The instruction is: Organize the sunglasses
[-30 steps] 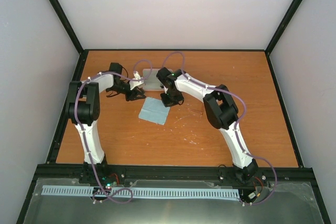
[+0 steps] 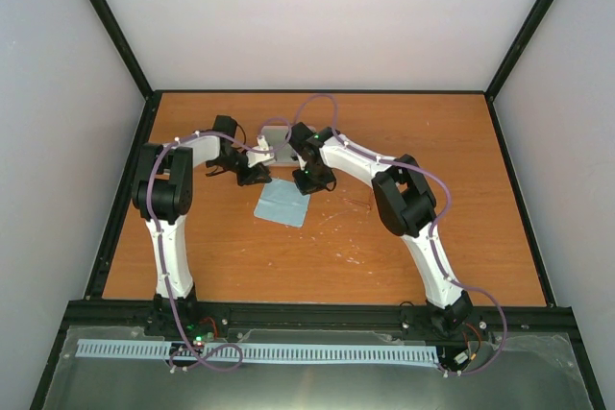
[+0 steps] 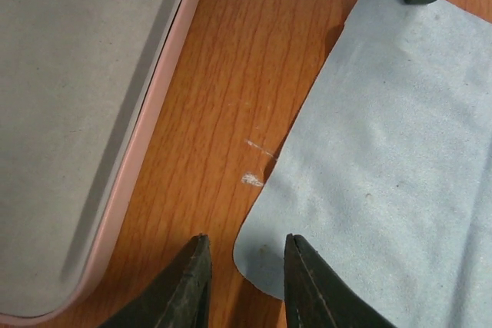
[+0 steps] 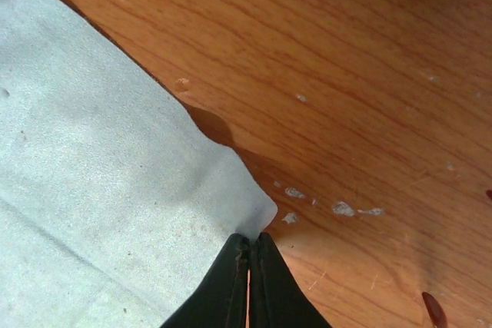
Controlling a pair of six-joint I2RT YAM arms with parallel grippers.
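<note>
A pale blue-grey cloth lies flat on the wooden table, just in front of a pink-rimmed grey tray. My left gripper hangs over the cloth's rounded corner beside the tray, its fingers apart with nothing held. In the right wrist view my right gripper is shut at the cloth's corner; whether cloth is between the fingertips is hard to tell. The right gripper's dark tip also shows at the cloth's far corner in the left wrist view. No sunglasses are clearly visible.
The tray borders the cloth on the far side, partly covered by both arms in the top view. The wooden table is bare in front and to the right. Purple cables arch over both arms.
The left arm has moved slightly right and forward, toward the cloth's upper left corner. The right arm shows no visible change.
</note>
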